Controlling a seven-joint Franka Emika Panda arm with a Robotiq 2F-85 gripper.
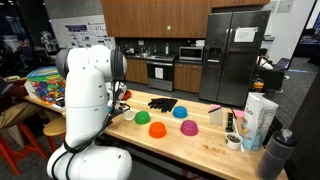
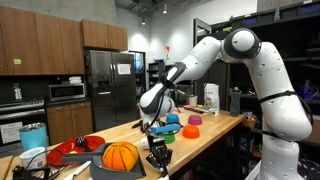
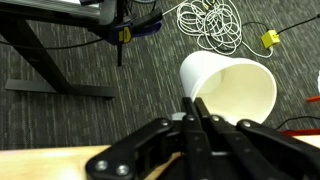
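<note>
In the wrist view a white cup lies between the fingers of my gripper, its open mouth turned toward the camera. The fingers are shut on its near wall. Floor shows around the cup, past the wooden table edge. In exterior view 1 my gripper is beside the table's left end, too small there for its fingers to be made out. Exterior view 2 has the gripper low at the near table edge, beside the orange ball-like object; the cup is hard to pick out there.
On the table are a green bowl, an orange bowl, a pink bowl, a blue bowl and black cloth-like items. The orange ball-like object rests near a red plate. A coiled white cable lies on the floor.
</note>
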